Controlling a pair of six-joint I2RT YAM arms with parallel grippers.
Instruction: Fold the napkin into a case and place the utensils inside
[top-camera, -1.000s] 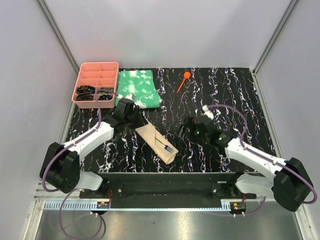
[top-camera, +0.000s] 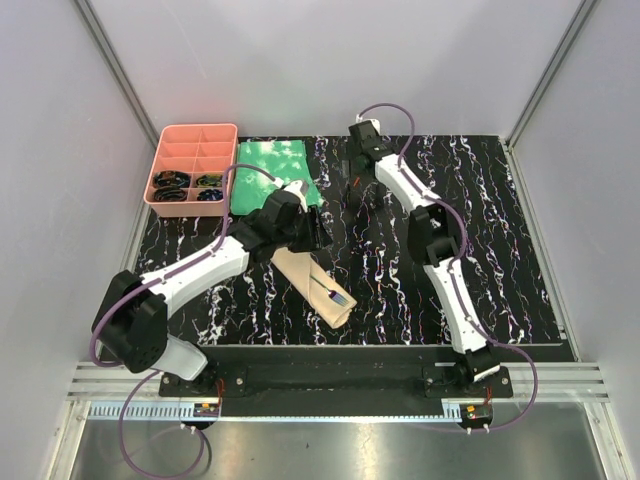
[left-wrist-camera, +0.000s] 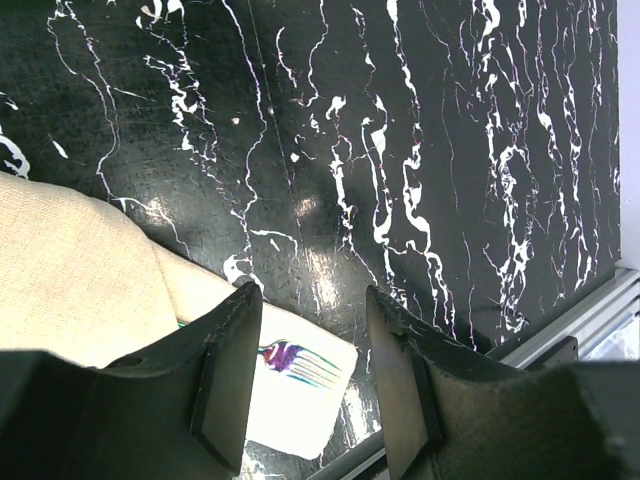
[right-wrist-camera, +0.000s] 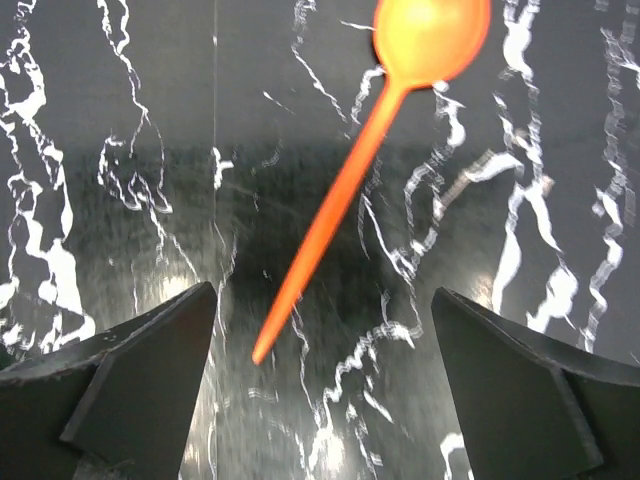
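Note:
The beige folded napkin (top-camera: 295, 270) lies at front centre, a fork (top-camera: 333, 294) with blue-purple handle inside it, also in the left wrist view (left-wrist-camera: 290, 360). My left gripper (top-camera: 310, 230) is over the napkin's far end, fingers apart with nothing seen between them. At the back centre my right gripper (top-camera: 361, 165) hangs over an orange spoon (right-wrist-camera: 340, 190), open, with the spoon's handle lying on the table between its fingers in the right wrist view.
A pink compartment box (top-camera: 190, 150) with dark items stands at back left, beside a green cloth (top-camera: 270, 155). The right side of the black marbled table is clear.
My right gripper has swung from beside the napkin to the back, above the spoon. My left gripper has moved a little to the right.

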